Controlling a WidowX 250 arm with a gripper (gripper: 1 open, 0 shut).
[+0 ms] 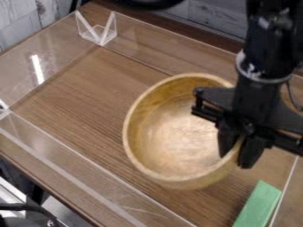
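A light yellow-tan wooden bowl (164,129) is held tilted at the centre-right. My gripper (233,133), black, comes in from the right and is shut on the bowl's right rim. The bowl's open inside faces up toward the camera. The fingertips are partly hidden at the rim.
A wooden table (71,106) fills the view, mostly clear on the left. A green block (258,207) lies at the lower right. A small clear plastic holder (97,28) stands at the upper left. Clear edging runs along the left side.
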